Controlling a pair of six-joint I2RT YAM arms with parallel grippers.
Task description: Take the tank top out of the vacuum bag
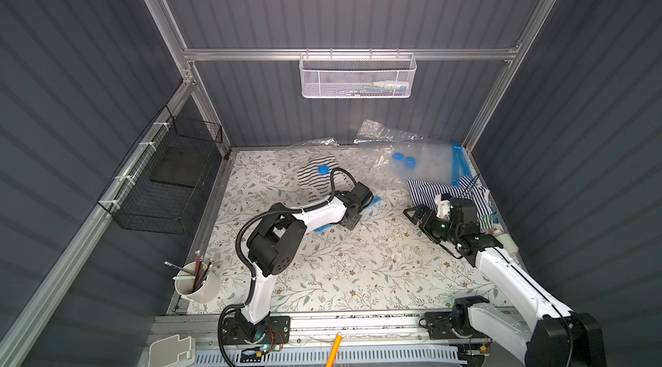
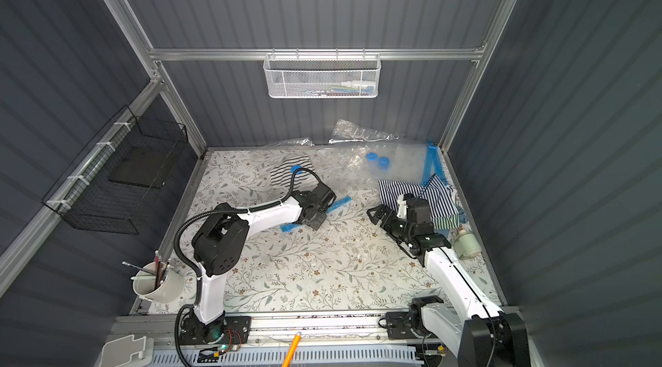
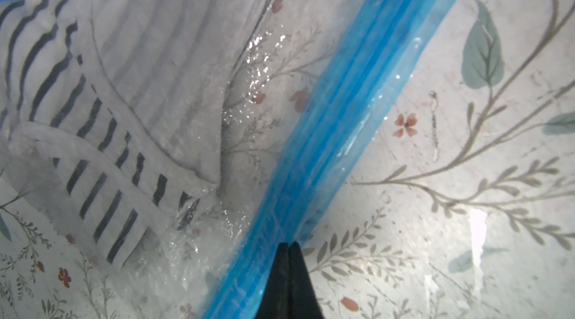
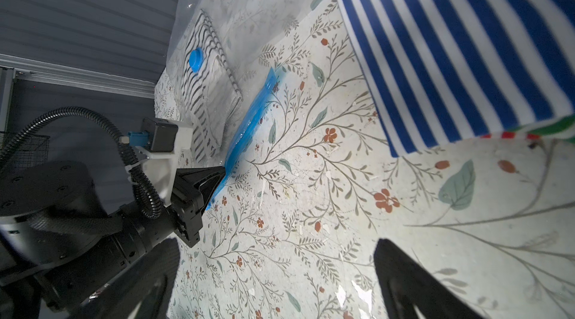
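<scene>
The striped tank top [image 1: 318,179] lies inside the clear vacuum bag [image 3: 197,277] on the left-middle of the table, seen through the plastic. A blue valve [image 4: 196,60] sits on the bag, and a blue zip strip [image 3: 335,121] runs along its near edge. My left gripper is shut, its tips at the outer edge of that strip; whether any thin film is pinched between them cannot be made out. My right gripper stands open with nothing between its fingers, near the right-hand striped cloth.
A blue-and-white striped cloth [image 4: 449,49] lies at the right. Behind it is another clear bag [image 1: 434,160] with blue valves. A pen cup [image 1: 198,285] stands front left, and a pale cup [image 2: 467,243] at the right edge. The table's front middle is clear.
</scene>
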